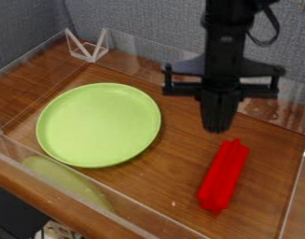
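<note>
My gripper (pixel 218 121) is a black body hanging from the top of the view, its tip pointing down above the wooden surface, right of the green plate (pixel 99 124). It is shut, with nothing seen between its fingers. A red bar-shaped object (pixel 223 175) lies on the wood just below and slightly right of the gripper, apart from it in the view.
A pale yellow-green object (pixel 62 177) lies at the lower left, behind a clear edge. A clear corner piece of the low walls stands at the back left. Clear low walls border the wooden board (pixel 155 191). The wood at the far left is bare.
</note>
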